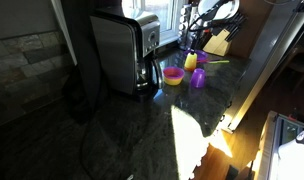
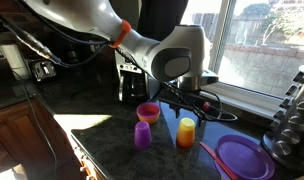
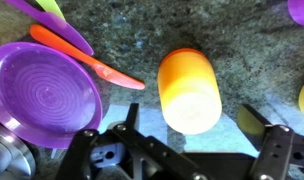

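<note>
An orange-yellow cup (image 3: 189, 92) stands on the dark counter, centred in the wrist view. My gripper is open, one finger on each side of the cup as seen from above, with nothing held. In exterior view 2 the gripper (image 2: 191, 103) hangs above the same cup (image 2: 185, 133), pointing down. To the cup's left there stands a purple cup (image 2: 143, 135), with a pink bowl (image 2: 148, 112) behind it. A purple plate (image 2: 254, 160) lies to the right, with a red-orange knife (image 3: 87, 58) at its edge.
A coffee maker (image 1: 124, 52) stands left of the bowls. Purple and green utensils (image 3: 54, 14) lie near the plate. Metal canisters on a rack (image 2: 289, 128) stand by the window. The front stretch of counter (image 1: 122, 135) is clear.
</note>
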